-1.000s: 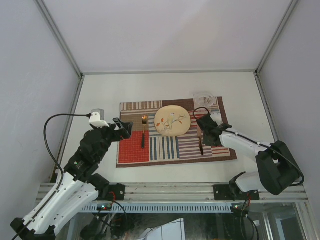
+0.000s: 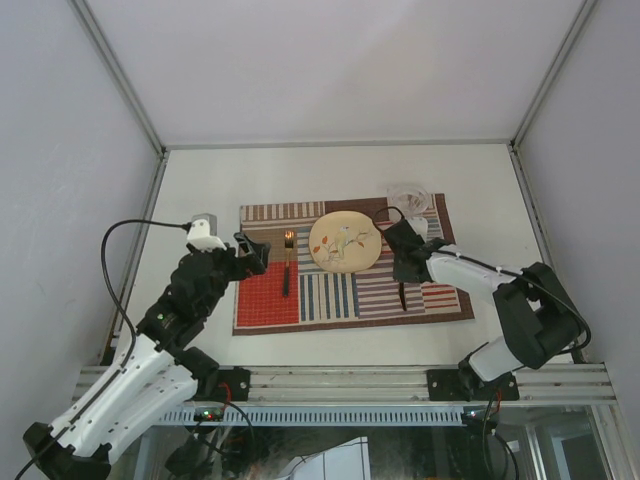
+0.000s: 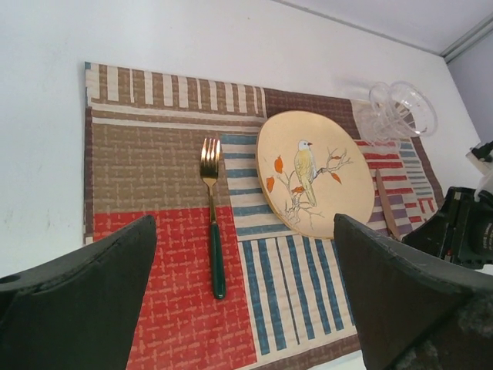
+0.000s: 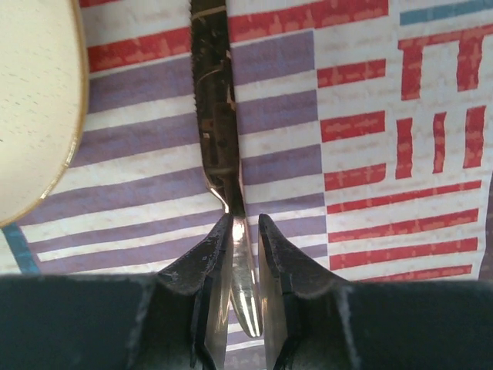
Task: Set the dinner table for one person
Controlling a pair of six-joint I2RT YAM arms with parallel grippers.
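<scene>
On the patterned mat (image 2: 267,305) a bird-painted plate (image 2: 344,242) has a fork (image 3: 216,239) left of it, tines away from me, and a knife (image 4: 216,100) right of it. A clear glass (image 3: 408,114) is at the mat's back right. My right gripper is over the knife near where handle meets blade, its fingertips a narrow gap apart; whether they touch the knife is unclear. My left gripper (image 2: 255,255) hangs over the mat's left side, open and empty.
Bare white table (image 2: 200,180) surrounds the mat, bounded by walls at back and sides. The right arm covers part of the mat's right side.
The right arm has shifted slightly up and left in the top view, uncovering less of the knife's upper part. The left arm has moved slightly right.
</scene>
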